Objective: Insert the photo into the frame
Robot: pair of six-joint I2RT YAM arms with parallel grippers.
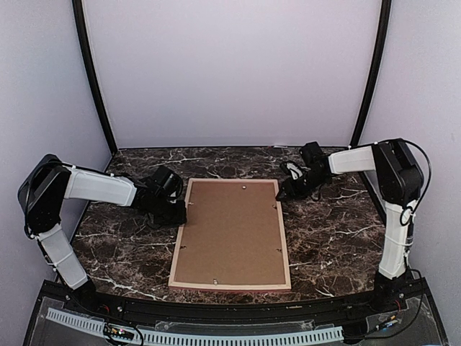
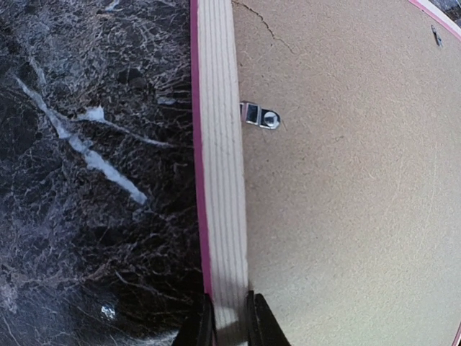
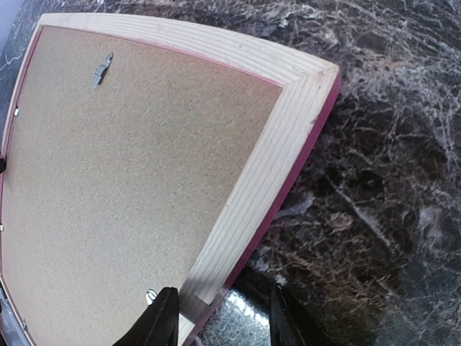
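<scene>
The picture frame (image 1: 178,256) lies back side up, a pale wooden rim with a magenta outer edge around a brown backing board (image 1: 234,234). My left gripper is shut on the frame's left rail (image 2: 222,173), one finger on each side of it. At the right rail (image 3: 248,191), near the far corner, my right gripper stands part open. The rail passes between its fingers, close to the left one, with a gap to the other. No photo shows in any view.
Small metal clips (image 2: 261,116) sit along the inner edges of the rim, over the board. Dark marble table (image 1: 328,249) is clear on both sides of the frame. A black rail (image 1: 216,311) runs along the table's front.
</scene>
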